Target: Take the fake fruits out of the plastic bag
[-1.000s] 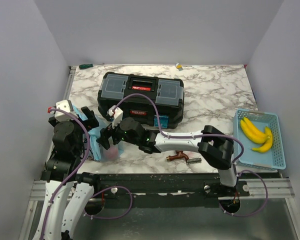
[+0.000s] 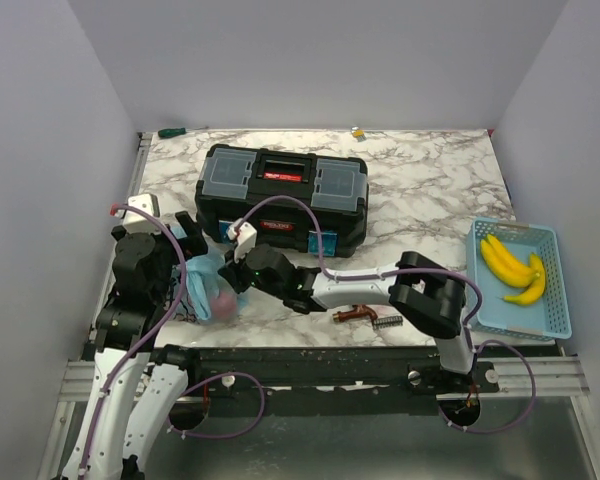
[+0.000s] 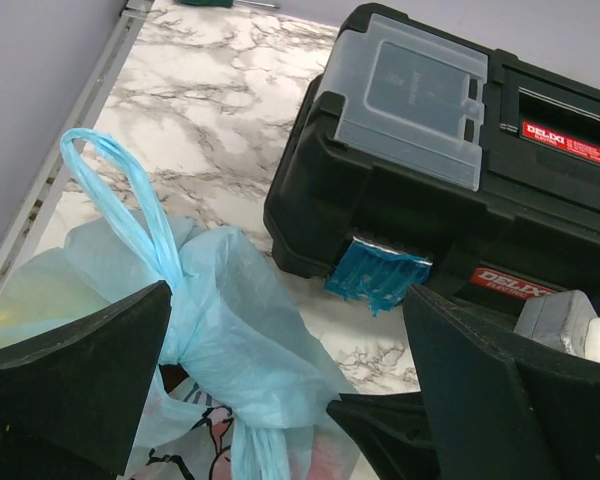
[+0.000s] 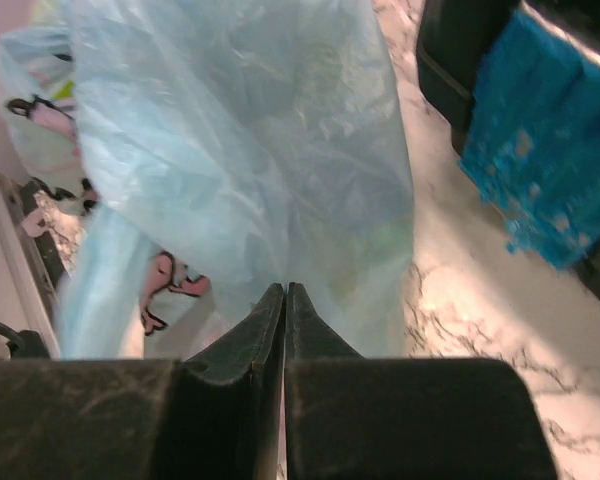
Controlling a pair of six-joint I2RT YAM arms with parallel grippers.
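Note:
The light-blue plastic bag point(image 2: 198, 278) lies at the table's left, with a knotted blue handle point(image 3: 145, 215) standing up. A pinkish round shape point(image 2: 222, 304) shows through its film. Above the bag my left gripper is open, its fingers wide apart and nothing held between them. My right gripper is shut against the bag's right side; whether any thin film is pinched at its tips cannot be made out. Yellow fake bananas point(image 2: 510, 268) lie in the blue basket point(image 2: 487, 321) at far right.
A black toolbox point(image 2: 283, 195) stands just behind and right of the bag, close to both grippers. A brown pipe-like piece point(image 2: 355, 314) and a spring point(image 2: 387, 322) lie near the front edge. The table's right half is mostly clear.
My right gripper has shifted slightly right, and its fingers, apart earlier, are now together. The left gripper has moved a little right over the bag. Bananas and basket are unchanged.

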